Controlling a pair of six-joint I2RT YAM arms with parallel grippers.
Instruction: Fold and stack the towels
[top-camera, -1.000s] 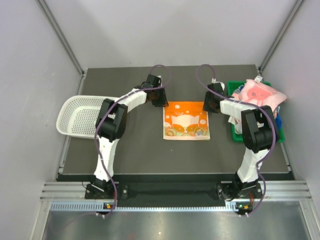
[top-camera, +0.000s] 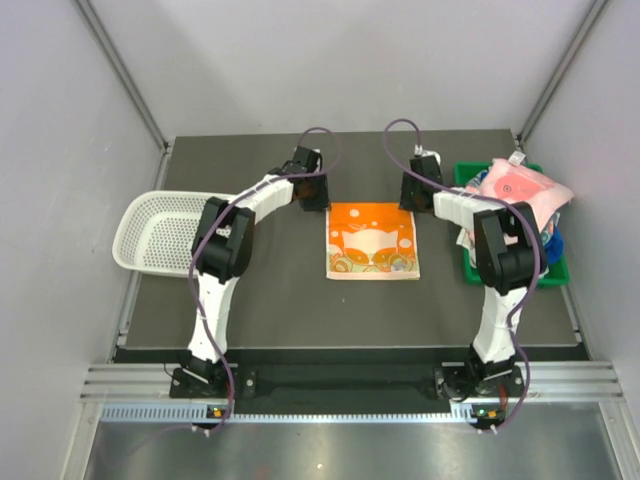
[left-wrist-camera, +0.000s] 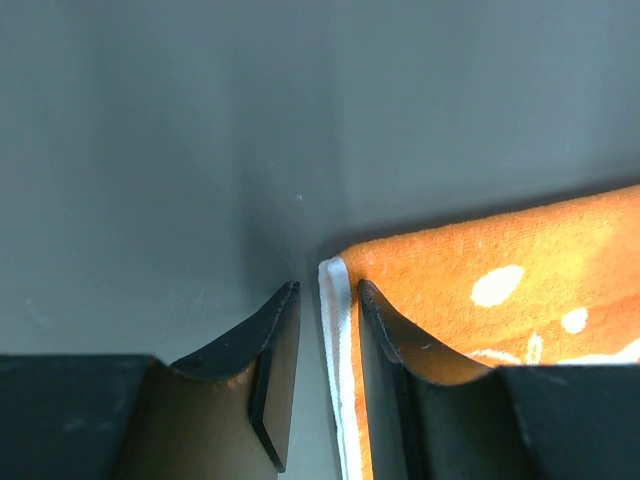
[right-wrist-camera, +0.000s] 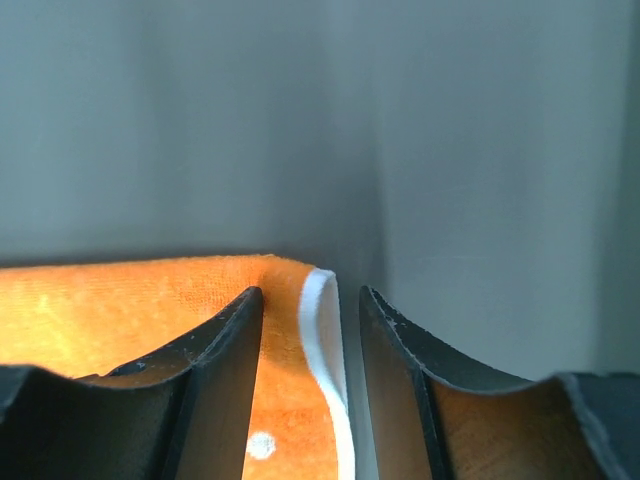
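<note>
An orange towel (top-camera: 372, 215) with white spots and a pale fox-like print lies flat and folded in the middle of the table. At its far left corner is my left gripper, open, with the white-edged corner between its parted fingers. My right gripper is open over the far right corner, whose white hem (right-wrist-camera: 322, 330) shows between the fingers. Neither gripper is closed on the cloth. More towels (top-camera: 515, 188), a pink one on top, lie heaped in a green basket (top-camera: 556, 272) at the right.
An empty white perforated basket (top-camera: 150, 235) stands at the left, partly behind my left arm. Bare dark table (top-camera: 300, 315) surrounds the orange towel, in front and behind. The green basket sits close beside my right arm.
The right gripper has shifted slightly left and towards the towel's far corner. The towel has stayed put.
</note>
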